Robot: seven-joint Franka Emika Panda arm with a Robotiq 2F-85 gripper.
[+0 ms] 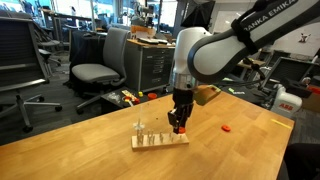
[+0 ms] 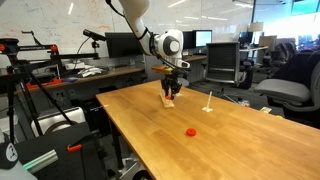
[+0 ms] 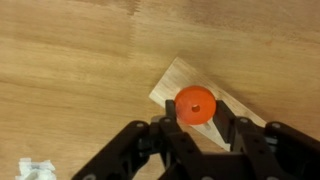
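My gripper is shut on a round orange-red piece (image 3: 195, 105), which sits between the two fingertips in the wrist view. Beneath it a pale wooden rack (image 3: 178, 78) runs diagonally across the table, partly covered by the piece and the fingers. From the first exterior view, the rack (image 1: 146, 143) carries several upright pegs, and the held piece (image 1: 179, 129) is at its right end. Whether the piece touches a peg there cannot be made out. The second exterior view shows the gripper (image 2: 170, 95) small and far off, over the rack (image 2: 167, 103).
Another red piece (image 2: 191, 132) lies alone on the wooden table. A white upright object (image 1: 138, 128) stands by the rack's left end, and a small red item (image 1: 226, 128) is to the right. Several coloured objects (image 1: 129, 97) lie near the back edge. Much of the table is bare.
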